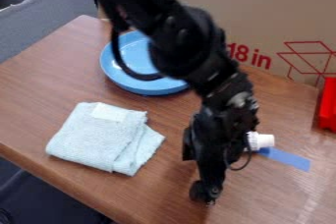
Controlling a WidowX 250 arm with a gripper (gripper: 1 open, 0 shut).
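My black gripper [206,174] is low over the wooden table, tilted down toward its front right part. A white tube [260,140] lies behind it, with only its right end showing beside a strip of blue tape [289,158]; the rest is hidden by the gripper. Whether anything is between the fingers is hidden. A folded pale blue cloth [98,140] lies to the left, apart from the gripper. A blue plate [132,78] stands at the back, partly behind my arm.
A cardboard box [276,31] lines the back of the table, and a red object [327,105] sits at the right edge. The table's back left part [46,90] is bare.
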